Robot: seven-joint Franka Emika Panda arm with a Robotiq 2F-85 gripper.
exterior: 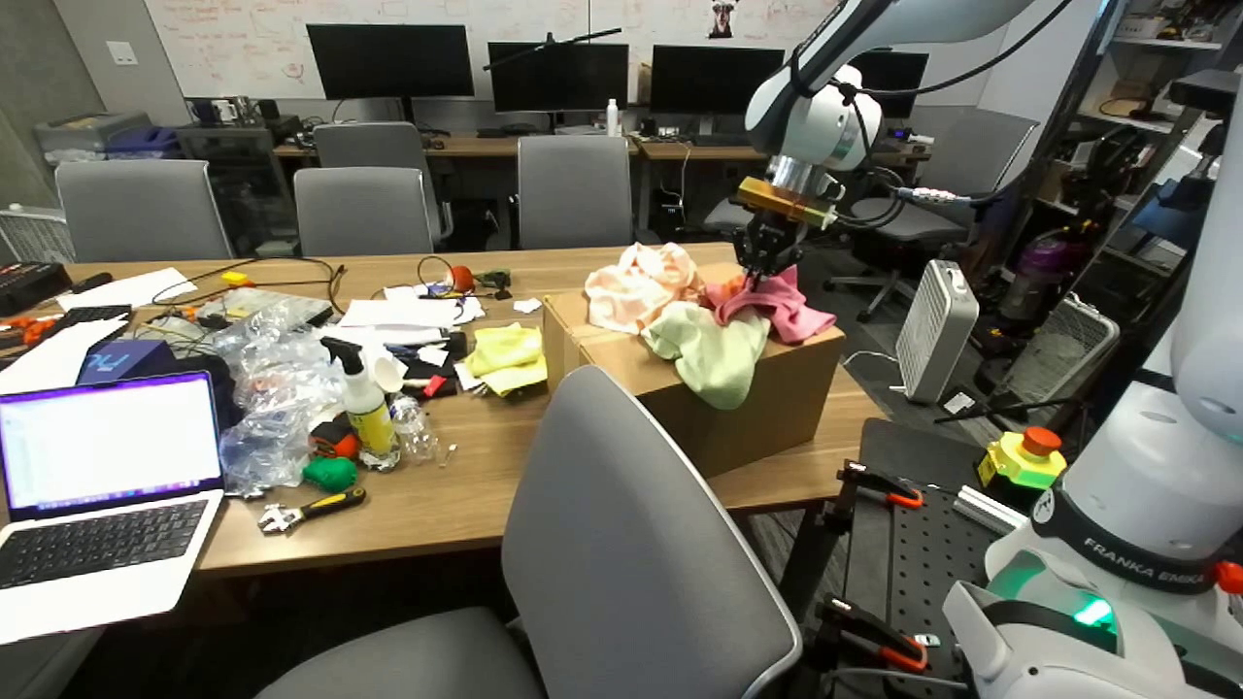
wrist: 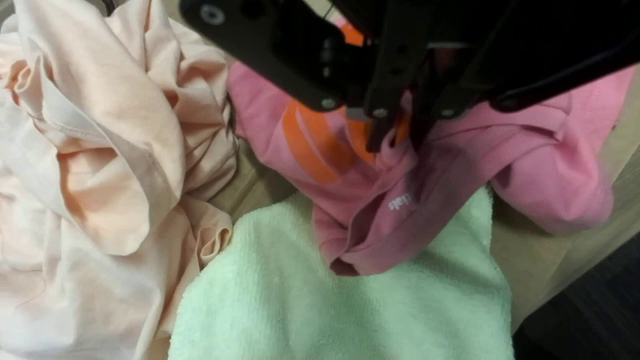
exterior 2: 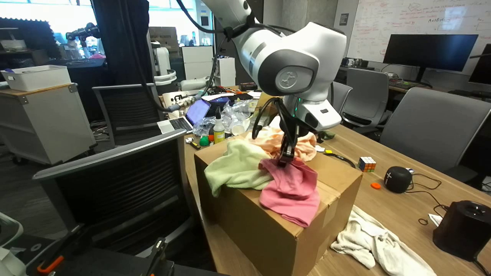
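Note:
My gripper is shut on a fold of the pink cloth [wrist: 441, 198], which has orange stripes and looks like a garment. Most of this cloth still rests on top of the cardboard box [exterior 2: 248, 230], one part hanging over the box's edge in exterior view 2. A light green towel [wrist: 342, 300] lies beside it, partly under the pink cloth in the wrist view. The peach cloth [wrist: 114, 150] is heaped on the box at the left of the wrist view. Dark gripper parts hide some of the pink cloth.
A white cloth [exterior 2: 382, 243] lies on the table by the box. Spray bottle [exterior: 369, 414], plastic bags [exterior: 274, 396] and laptop [exterior: 111, 478] crowd the table's left side. A grey chair [exterior: 641, 524] stands close in front of the box.

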